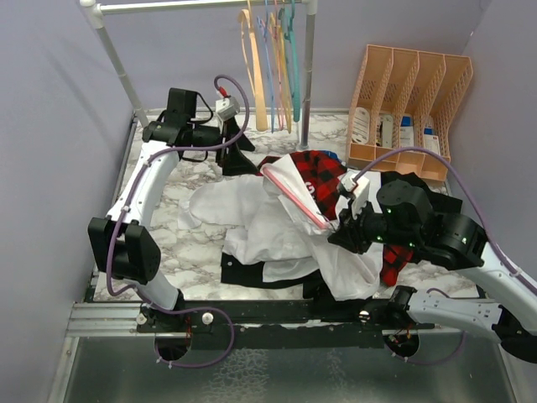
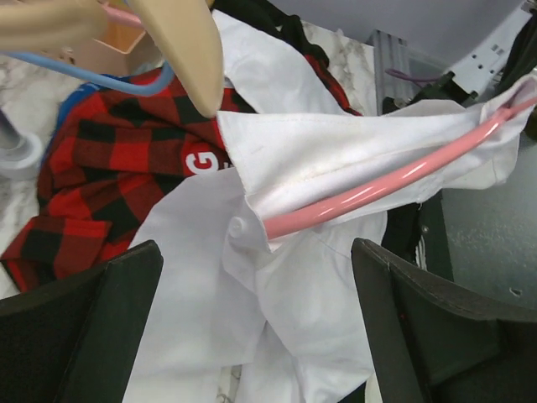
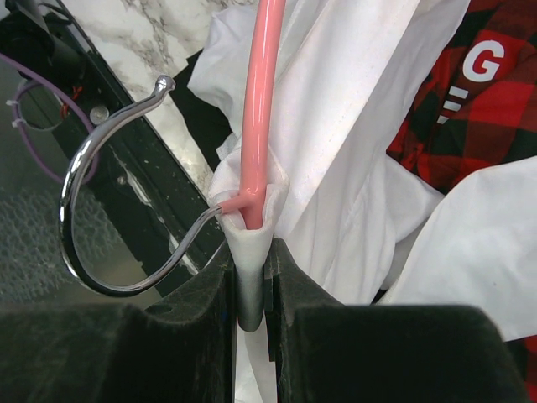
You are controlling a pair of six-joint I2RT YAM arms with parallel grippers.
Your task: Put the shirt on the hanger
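Note:
The white shirt (image 1: pixel 289 231) is draped over a pink hanger (image 1: pixel 294 197), whose bar slants from upper left to lower right. In the right wrist view my right gripper is shut on the shirt's white cloth, gathered round the hanger just below its neck. The metal hook (image 3: pixel 71 193) sticks out to the left. In the left wrist view the hanger's free end (image 2: pixel 281 225) lies in white cloth, ahead of and above the fingers. My left gripper stands wide open, nothing between its fingers; in the top view it is left of the hanger.
Several hangers (image 1: pixel 258 75) dangle from the white rack (image 1: pixel 180 7), close above my left gripper. A red-and-black checked garment (image 1: pixel 319 176) lies behind the white shirt. At back right stands an orange compartment organizer (image 1: pixel 411 92). Marble tabletop (image 1: pixel 172 193) is bare on the left.

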